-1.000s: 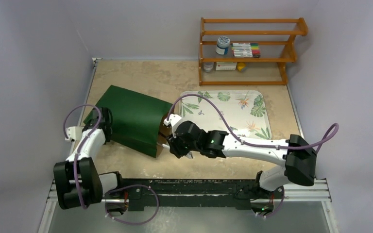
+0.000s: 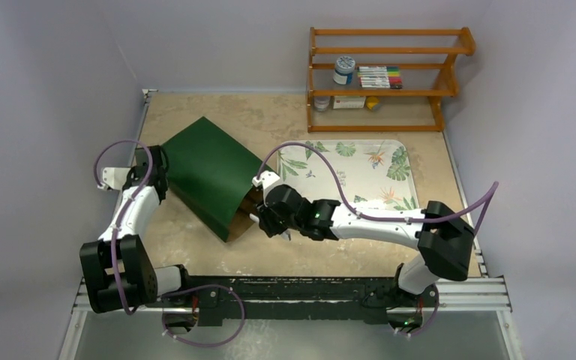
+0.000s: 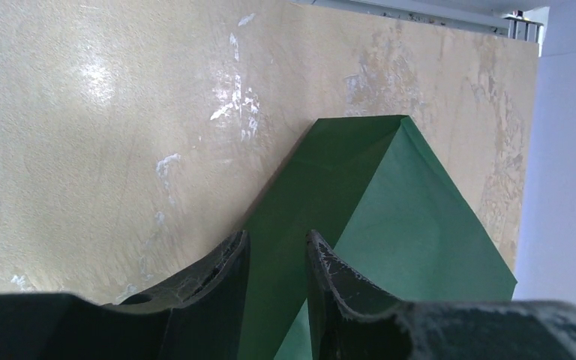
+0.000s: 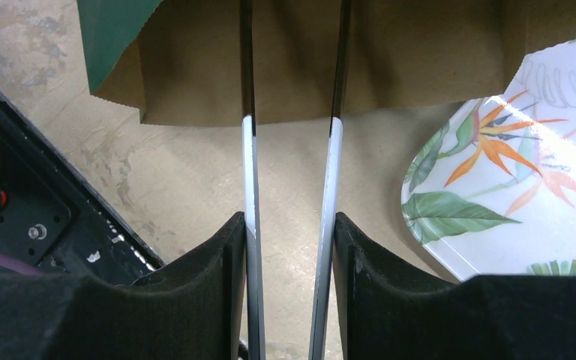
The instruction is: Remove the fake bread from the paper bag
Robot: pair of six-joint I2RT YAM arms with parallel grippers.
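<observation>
The green paper bag lies on its side on the left of the table, its brown open mouth toward the right arm. In the right wrist view, my right gripper is shut on tongs with two long arms, white near my fingers and dark farther out. Their dark ends reach into the bag's brown inside. My left gripper stands part open at the bag's closed end, its fingertips apart with green paper showing beyond them. No bread shows in any view; the bag's depth is hidden.
A white leaf-patterned tray lies to the right of the bag. Behind it stands a wooden rack with a jar and markers. Bare table lies in front of the bag.
The bag's closed end has swung toward the back of the table since a second ago. My left gripper is slightly farther back than a second ago. The right arm has changed posture a little, tongs still at the mouth.
</observation>
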